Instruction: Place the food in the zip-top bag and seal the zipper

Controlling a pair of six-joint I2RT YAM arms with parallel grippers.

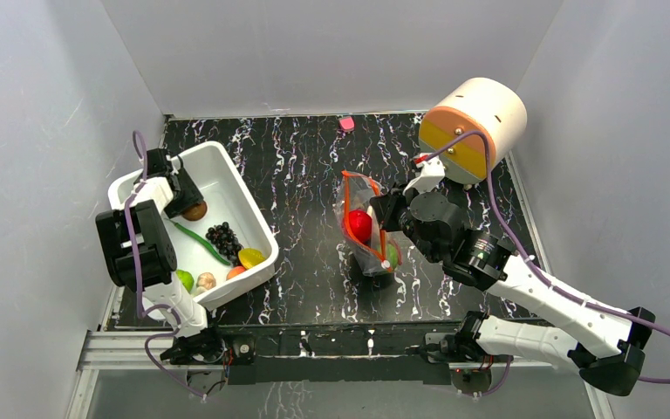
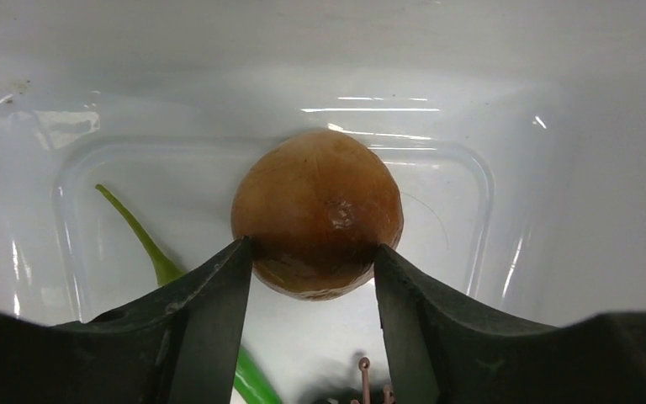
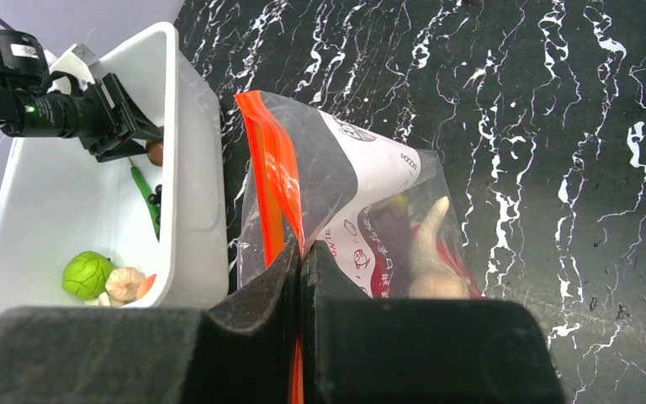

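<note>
A clear zip top bag (image 1: 365, 251) with an orange zipper edge stands open on the dark table, holding a red item (image 1: 360, 226) and other food. My right gripper is shut on the bag's orange-edged rim. Inside the white bin (image 1: 237, 202), a round brown bun (image 2: 317, 215) lies on the floor near one wall. My left gripper is over it, one finger (image 2: 219, 307) at each side of the bun. Whether both pads press on it cannot be told.
Also in the bin are a green chili (image 1: 201, 242), dark grapes (image 1: 223, 241), a yellow fruit (image 1: 250, 257) and several smaller foods. A pink block (image 1: 346, 124) lies at the table's back. Bare table separates bin and bag.
</note>
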